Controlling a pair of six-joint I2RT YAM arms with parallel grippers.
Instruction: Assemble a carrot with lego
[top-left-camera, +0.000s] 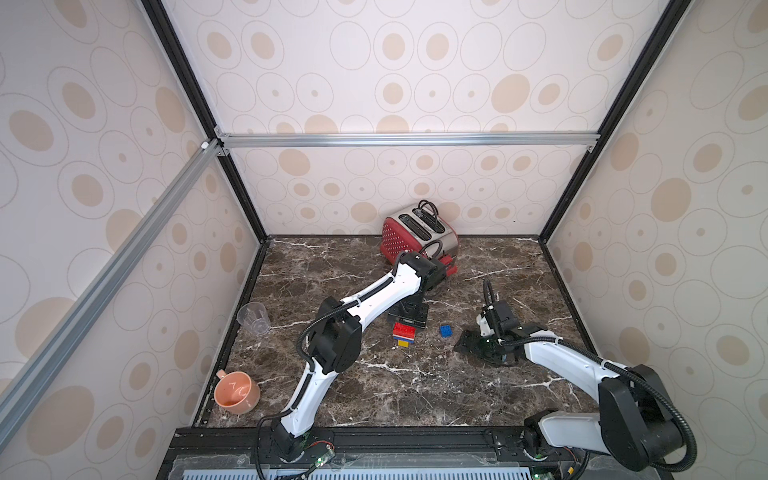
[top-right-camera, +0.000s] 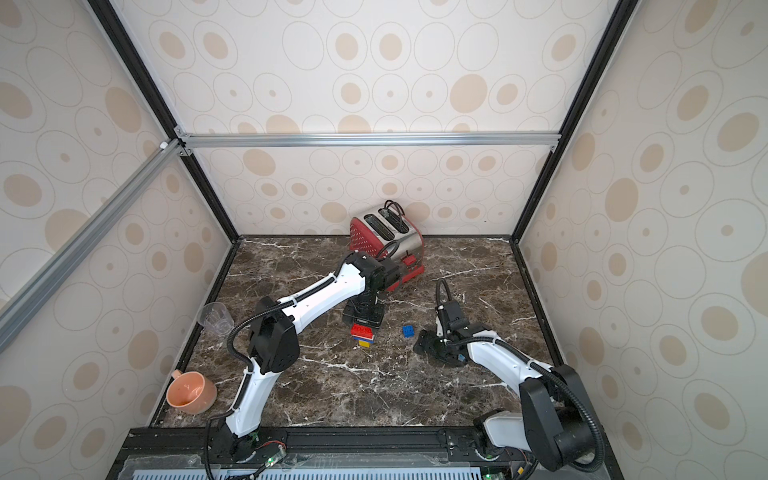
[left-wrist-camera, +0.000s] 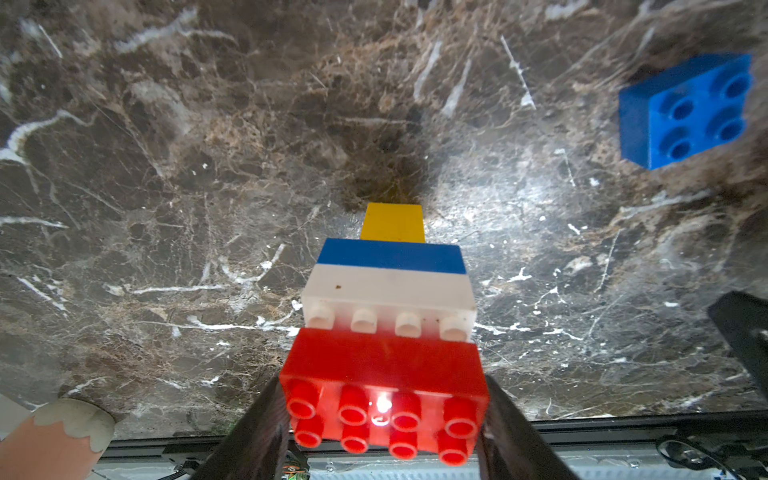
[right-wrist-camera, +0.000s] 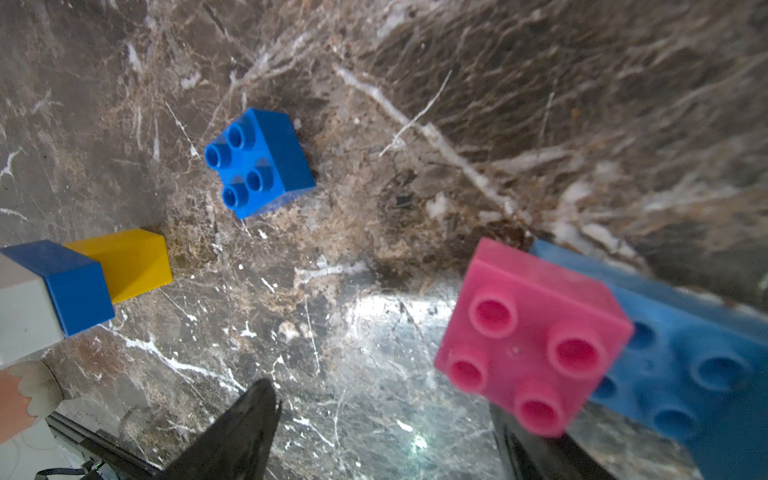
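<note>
In the left wrist view my left gripper is shut on a red brick (left-wrist-camera: 384, 364), studs facing the camera. Under it stands a stack: a white brick (left-wrist-camera: 389, 294), a blue layer (left-wrist-camera: 392, 255) and a narrower yellow brick (left-wrist-camera: 392, 222). One row of white studs shows beside the red brick; whether the two are pressed together I cannot tell. A loose blue brick (right-wrist-camera: 260, 164) lies between the arms. My right gripper is open, with a pink brick (right-wrist-camera: 532, 332) at its right finger. A light blue brick (right-wrist-camera: 680, 360) is partly behind the pink one.
A red and silver toaster (top-left-camera: 420, 232) stands at the back, close to the left arm. At the left are a clear cup (top-left-camera: 254, 318) and an orange mug (top-left-camera: 237, 393). The front middle of the marble table (top-left-camera: 408, 396) is bare.
</note>
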